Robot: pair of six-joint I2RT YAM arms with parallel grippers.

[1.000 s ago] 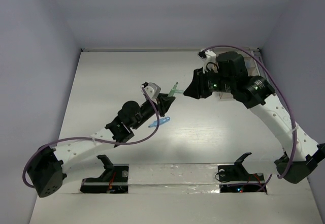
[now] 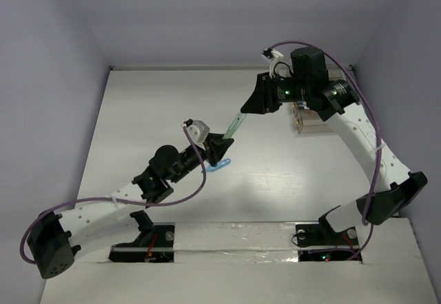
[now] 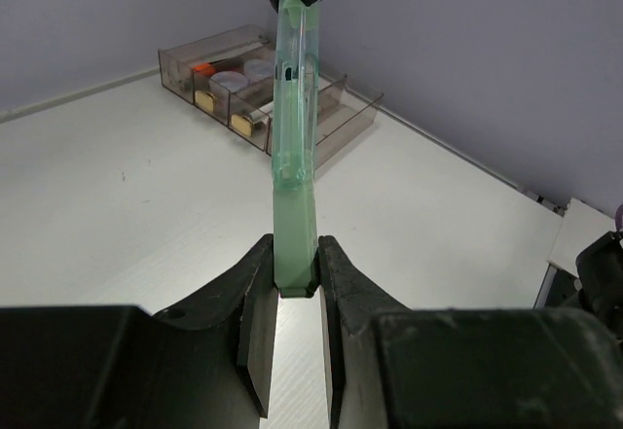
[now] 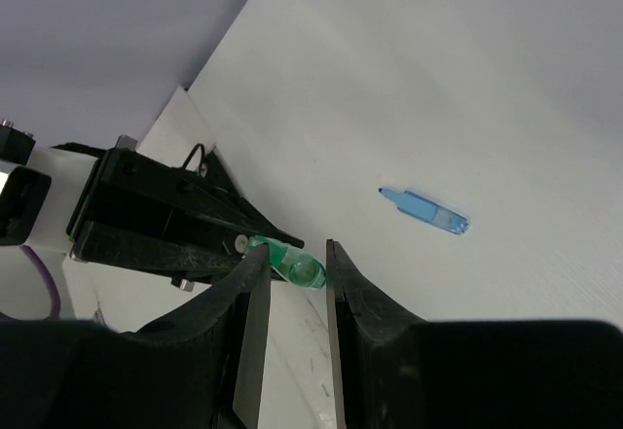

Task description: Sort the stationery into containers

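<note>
A green pen-like item point(image 3: 294, 225) with a clear green upper part point(image 3: 294, 127) spans the two grippers. My left gripper point(image 2: 222, 145) is shut on its lower end; my right gripper point(image 2: 249, 107) is shut at the upper end, above and to the right. A blue marker point(image 4: 423, 210) lies alone on the white table, just in front of the left gripper in the top view. A clear compartment organizer point(image 3: 180, 64) at the back right holds several items, partly hidden behind the right arm in the top view.
The white table point(image 2: 151, 104) is bare on the left, back and front right. Grey walls border it at the back and sides.
My right gripper has risen toward the back and a little left. The left gripper has shifted slightly toward the front and left. The green item's two parts now line up in one straight slanting line.
</note>
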